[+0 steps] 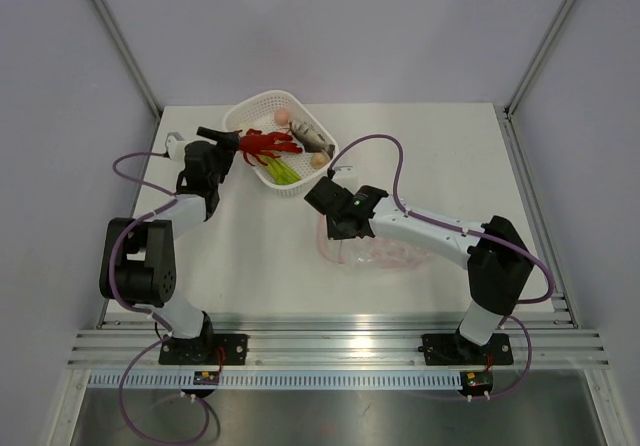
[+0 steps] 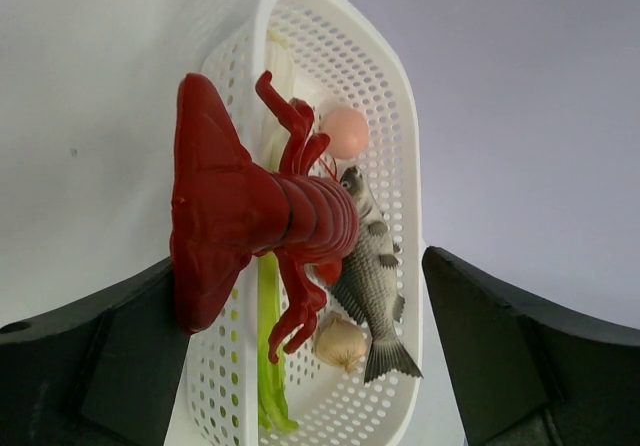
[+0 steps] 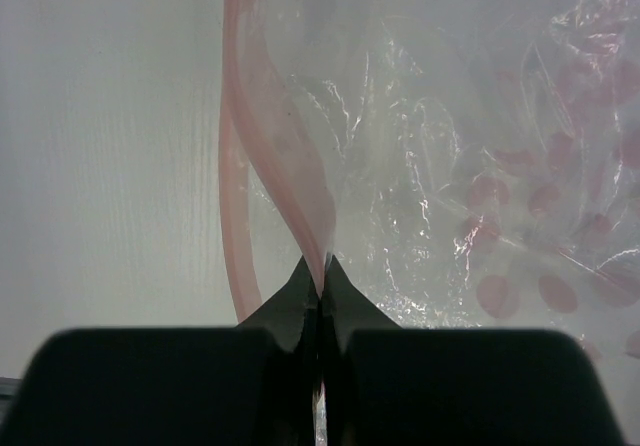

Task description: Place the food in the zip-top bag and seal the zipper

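A red lobster [image 1: 270, 144] lies over the left rim of the white basket [image 1: 318, 188], its tail end sticking out toward my left gripper [image 1: 222, 139]. In the left wrist view, that gripper stands open, and the lobster's tail [image 2: 228, 206] shows between its spread fingers, nearer the left one. Flat on the table is the clear zip top bag [image 1: 385, 254] with pink markings. My right gripper is shut on the pink strip along the bag's mouth; the strip [image 3: 290, 181] runs in between its fingertips. The bag's opening looks narrow there.
Inside the basket are a fish [image 2: 372, 276], an egg [image 2: 345, 132], green stalks [image 2: 268, 356] and an onion-like bulb [image 2: 341, 343]. Bare table [image 1: 265, 266] lies between the left arm and the bag, and more to the right of the basket.
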